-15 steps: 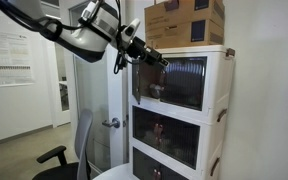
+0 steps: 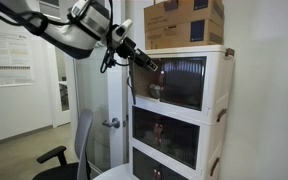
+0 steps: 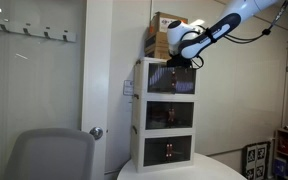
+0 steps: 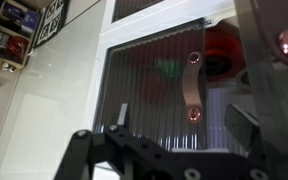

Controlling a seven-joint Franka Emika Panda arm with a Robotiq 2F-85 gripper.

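Observation:
A white cabinet point(image 2: 222, 92) of three stacked sections has dark ribbed see-through doors. At the front of its top section, towards the left door, is my gripper point(image 2: 151, 64). In the wrist view my gripper is open, its fingers wide apart. Beyond them is a door point(image 4: 149, 85) with a brown strap handle point(image 4: 192, 88), which lies across the gap in the picture. Whether a finger touches the door cannot be told. Right of this door, a gap shows a red item point(image 4: 220, 48) inside; the other door, at the right edge of the picture, is open.
Brown cardboard boxes point(image 2: 184, 22) sit on top of the cabinet, close to the arm. A round white table point(image 3: 206, 168) carries the cabinet. An office chair point(image 2: 79, 150) stands at the left by the room door.
Over the last second my gripper has drawn back leftwards and slightly down in exterior view 1, away from the middle of the cabinet's top section. The boxes have not moved.

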